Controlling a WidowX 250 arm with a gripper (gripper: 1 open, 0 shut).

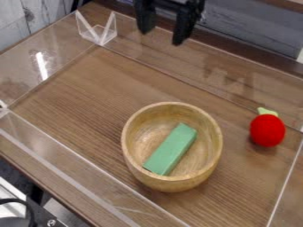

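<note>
My dark gripper (166,25) is at the top centre of the camera view, cut by the frame edge and blurred, with its two fingers apart and open. Below it on the wooden surface stands a tan bowl (201,173) holding a green block (171,149). A red round object (268,130) with a small green tip lies at the right.
A clear V-shaped plastic piece (97,28) stands at the upper left. A black cable (12,206) lies at the lower left corner. The left of the wooden surface (77,106) is clear.
</note>
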